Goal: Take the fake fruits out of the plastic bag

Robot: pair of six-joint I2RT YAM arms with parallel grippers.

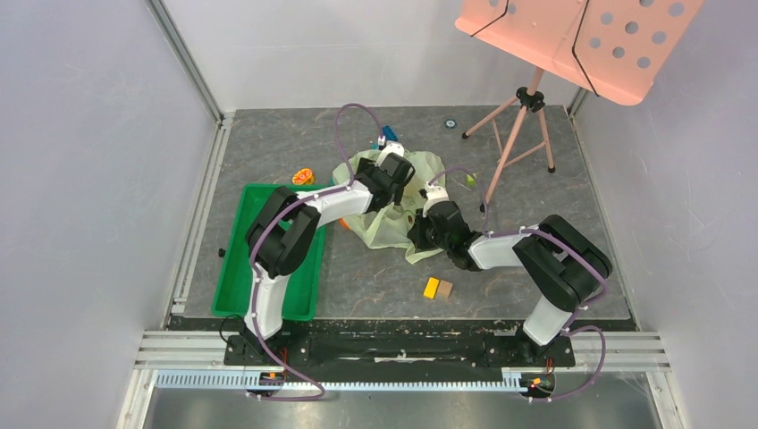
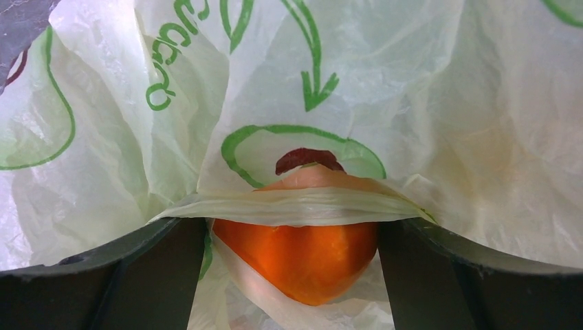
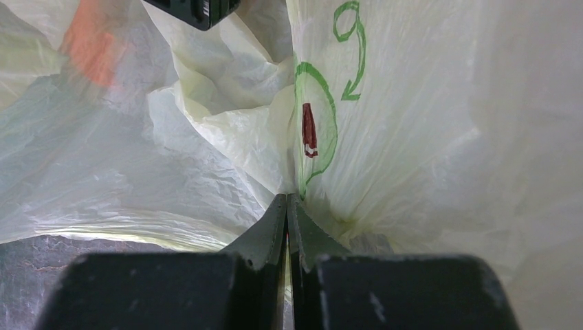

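Observation:
The pale green plastic bag [image 1: 384, 234] lies crumpled mid-table under both wrists. In the left wrist view an orange fruit [image 2: 295, 261] sits between my left gripper's [image 2: 292, 230] fingers, with a fold of bag stretched across it; whether the fingers grip it firmly I cannot tell. My right gripper is shut at the bag's lower part, with bag film around its fingertips; whether film is pinched between them is unclear. An orange patch [image 3: 93, 48] shows through the film in the right wrist view.
A green tray [image 1: 304, 295] stands at left. An orange-yellow object [image 1: 302, 177] lies behind it. A yellow block [image 1: 431, 289] and a brown block [image 1: 444, 290] lie at front. A pink stand [image 1: 514, 134] occupies the back right.

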